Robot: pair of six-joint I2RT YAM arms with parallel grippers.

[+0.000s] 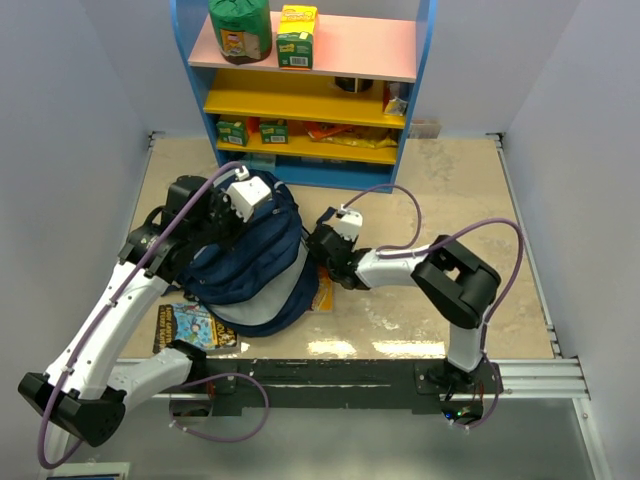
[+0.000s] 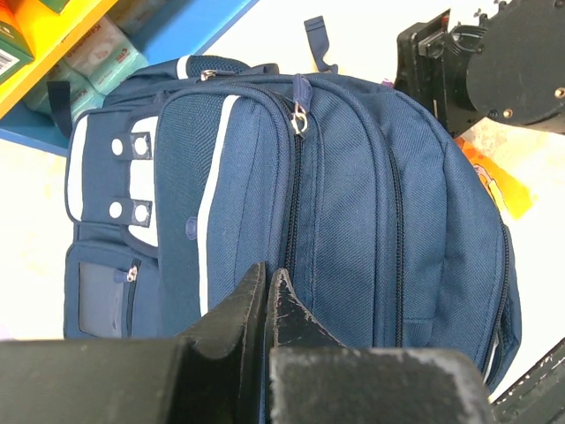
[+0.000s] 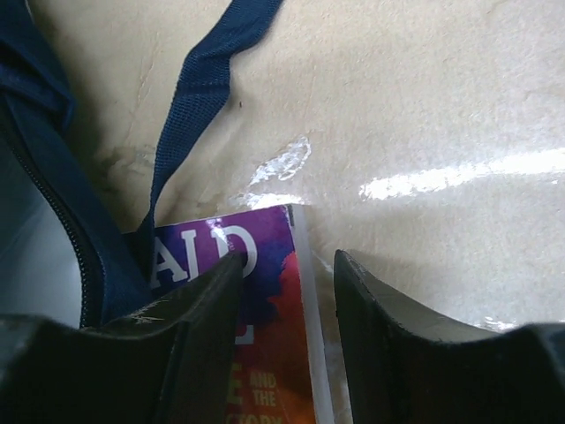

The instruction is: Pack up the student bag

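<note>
A navy backpack [image 1: 265, 275] with a grey panel lies on the light floor, filling much of the left wrist view. My left gripper is over its front, its fingertips together at the fabric beside a zipper and shut on the bag. At the bag's right edge, partly under it, lies a purple and red book [image 3: 274, 318]. Around the book's pale page edges stands my right gripper, part open: one finger [image 3: 207, 305] is over the cover, the other past the pages. A navy strap [image 3: 194, 102] crosses the book's corner.
Another colourful book [image 1: 195, 326] lies flat at the bag's lower left. Behind the bag rises a blue shelf unit [image 1: 300, 172] holding boxes and packets. Open floor [image 1: 440, 210] stretches to the right.
</note>
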